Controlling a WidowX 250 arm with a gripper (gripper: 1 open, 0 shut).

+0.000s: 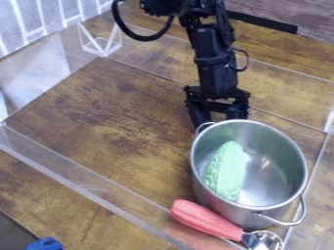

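My gripper (217, 109) is low over the wooden table at the centre, just behind a large steel pot (271, 166); its fingers are dark and partly hidden, but it stands open. The pot has side handles and holds a pale green corn-shaped object (225, 171) lying lengthwise inside. In front of the pot, a red-handled scoop (209, 220) with a metal head lies at the bottom right.
The wooden table (98, 132) is clear on the left, bordered by transparent strips or walls. A pale brick wall stands at the top left, and a small blue object (43, 244) sits at the bottom left corner.
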